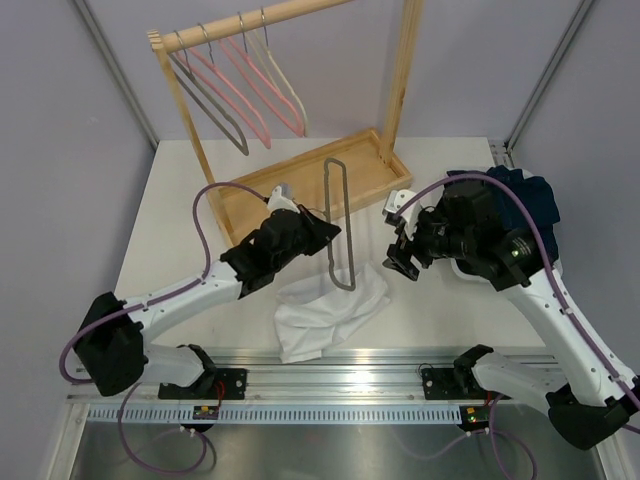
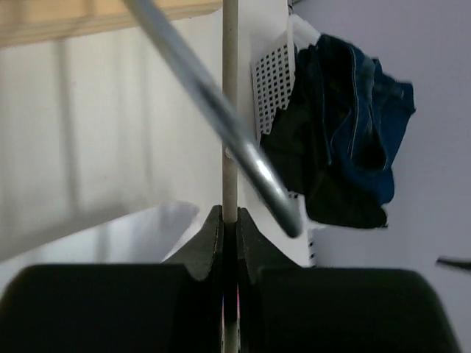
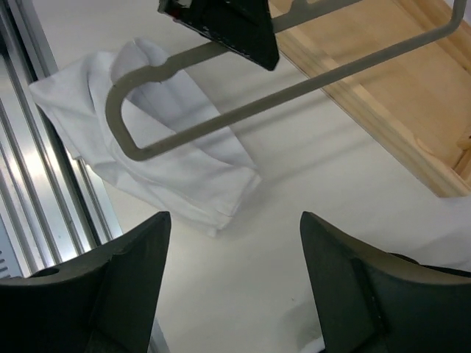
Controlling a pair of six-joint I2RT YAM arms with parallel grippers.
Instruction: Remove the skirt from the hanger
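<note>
A grey hanger is held up above the table, bare of cloth, with my left gripper shut on it. In the left wrist view, the hanger's bar runs up from between the fingers. Beneath it the white skirt lies crumpled on the table, apart from the hanger. My right gripper stands open to the right of the hanger. Its fingers have nothing between them in the right wrist view, where the hanger and the skirt show ahead.
A wooden rack at the back carries several hangers over its wooden base. Far right, a white basket is piled with dark and blue clothes. Bare table lies right of the skirt.
</note>
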